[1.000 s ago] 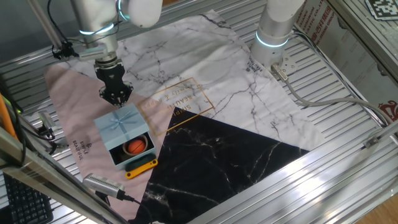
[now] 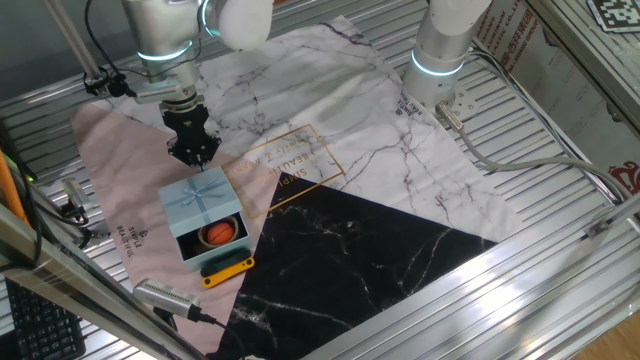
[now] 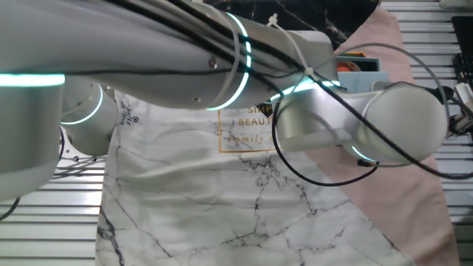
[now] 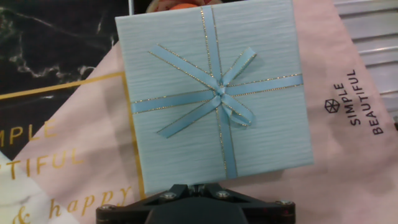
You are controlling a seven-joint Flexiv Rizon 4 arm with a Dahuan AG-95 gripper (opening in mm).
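A light blue gift box [image 2: 205,247] stands on the pink part of the cloth. Its lid [image 2: 200,200], tied with a blue ribbon bow [image 4: 221,93], covers the back part of the box and leaves the front uncovered. In that opening lies an orange ball with black lines [image 2: 220,233]. My gripper [image 2: 203,166] is at the lid's back edge, pointing down. In the wrist view the gripper looks shut, its tips together right by the lid's edge, with nothing visible between them. Whether they touch the lid is unclear. The arm hides most of the box in exterior view 2.
A yellow and black object [image 2: 228,271] lies against the front of the box. Nearby is a silver device [image 2: 167,298] with a cable. The marbled cloth [image 2: 370,260] to the right is clear. My own base [image 2: 432,85] stands at the back right.
Over the last second my gripper has shifted slightly right in exterior view 1. The lid has moved a little right with it, while the box and ball look unmoved.
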